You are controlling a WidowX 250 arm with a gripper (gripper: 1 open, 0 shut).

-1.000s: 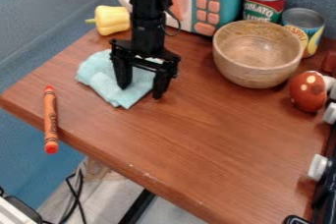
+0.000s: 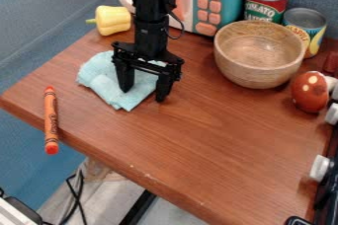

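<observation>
A black gripper [image 2: 142, 79] points down over a light blue folded cloth [image 2: 103, 68] on the wooden table [image 2: 211, 150]. Its two fingers stand apart, reaching down at the cloth, one over it and one at its right side. Whether any cloth is held between them is hard to tell.
An orange crayon [image 2: 51, 120] lies at the left edge. A wooden bowl [image 2: 258, 61], two cans [image 2: 264, 2], a pink and teal toy microwave [image 2: 211, 2], a yellow object [image 2: 110, 19] and a red round object [image 2: 309, 92] stand at the back and right. The front table area is clear.
The gripper has shifted very slightly over the cloth; otherwise the scene looks the same.
</observation>
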